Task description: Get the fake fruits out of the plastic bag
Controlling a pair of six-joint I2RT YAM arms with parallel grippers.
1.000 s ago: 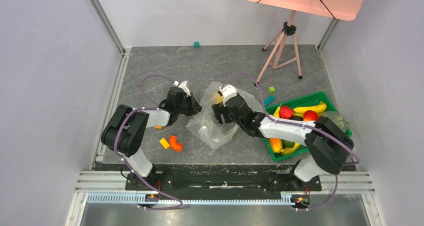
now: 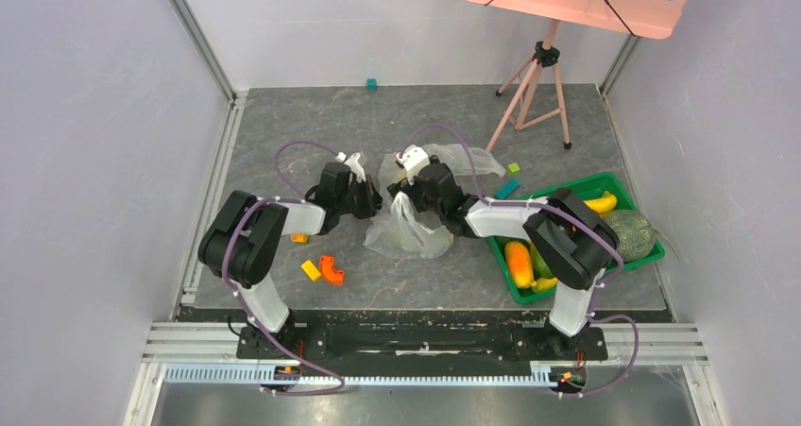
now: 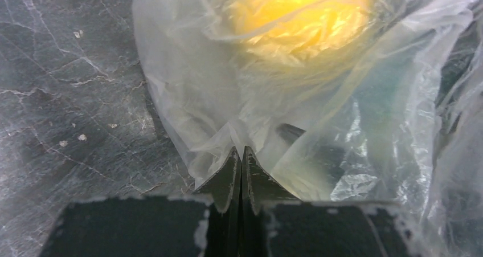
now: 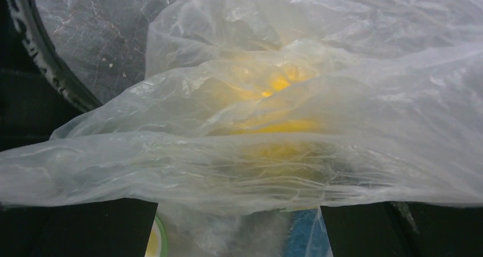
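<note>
The crumpled translucent plastic bag [image 2: 408,237] lies on the table between my grippers. A yellow object [image 3: 299,17] shows through its film in the left wrist view, and blurred yellow also shows in the right wrist view. My left gripper [image 2: 373,199] is shut at the bag's left side, film around its tips [image 3: 241,154]; I cannot tell whether any is pinched. My right gripper [image 2: 401,185] is over the bag, open, with film [image 4: 239,166] lying across its fingers.
A green tray [image 2: 524,294] of fruits stands at the right. An orange block [image 2: 331,273], a yellow block [image 2: 311,270] and small blocks lie around. A pink stand [image 2: 529,86] is at the back right; the back left of the table is clear.
My right gripper has moved up and left over the bag, whose film now spreads further to the back right. My left gripper has shifted slightly to the right.
</note>
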